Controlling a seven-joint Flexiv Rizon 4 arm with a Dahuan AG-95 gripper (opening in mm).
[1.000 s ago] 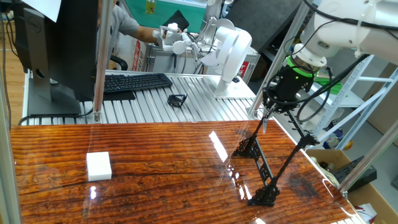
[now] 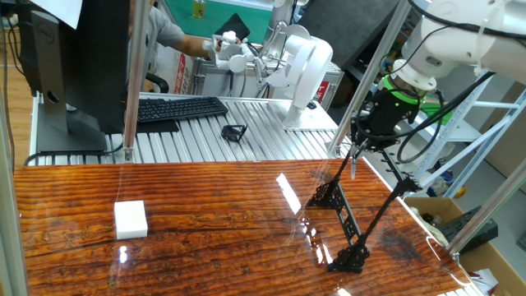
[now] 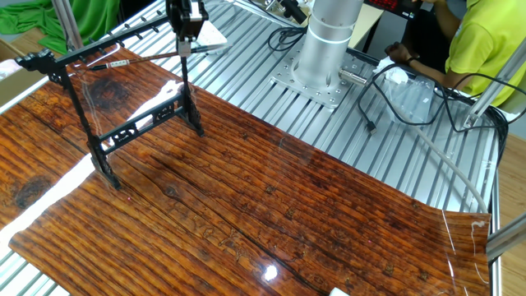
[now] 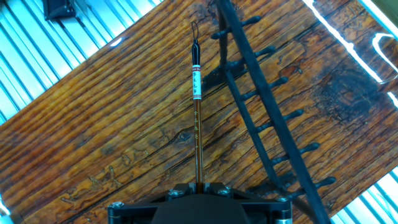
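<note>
A brown-handled brush point(image 4: 198, 137) with a white label, a black end and a hanging loop points away from my gripper, which is shut on it. From the side, the brush point(image 3: 148, 58) lies roughly level near the top of a black rack point(image 3: 85, 115). My gripper point(image 3: 186, 51) is at the end of the rack's top bar, above the table. The rack point(image 4: 267, 99) stands to the right of the brush in the wrist view, its pegs sticking out from the bar. Whether brush or loop touches a peg, I cannot tell.
A white block point(image 2: 130, 219) lies on the left of the glossy wooden table point(image 2: 214, 189). Between block and rack the tabletop is clear. Behind it, a keyboard point(image 2: 177, 109) and a small black object point(image 2: 233, 131) sit on the slatted metal surface.
In exterior view 1 my gripper has shifted slightly to the right, the brush moving with it. The rack and the white block have stayed in place.
</note>
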